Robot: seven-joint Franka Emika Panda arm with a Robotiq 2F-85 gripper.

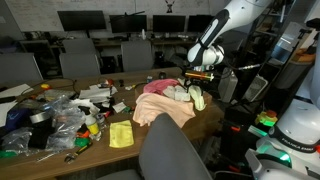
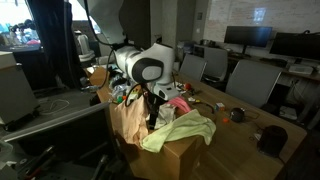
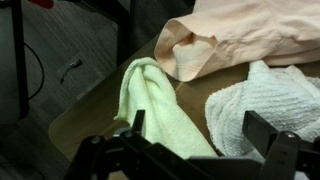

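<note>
In the wrist view my gripper is open, its dark fingers spread wide with nothing held. It hangs over a pale green cloth (image 3: 165, 108) on the left and a white towel (image 3: 232, 108) on the right. A peach cloth (image 3: 240, 32) lies beyond them. In exterior view 1 the white towel (image 1: 178, 92) and green cloth (image 1: 197, 98) are bunched at the table's right end, beside the peach cloth (image 1: 160, 108). The green cloth (image 2: 180, 130) covers the table corner in exterior view 2, below the arm. Whether a finger touches cloth is hard to tell.
A yellow cloth (image 1: 121, 134) lies flat farther left. Plastic bags (image 1: 66, 125), bottles and small items crowd the table's left side. Bare wood (image 1: 135, 70) shows along the back. Beyond the table edge is dark floor (image 3: 75, 65).
</note>
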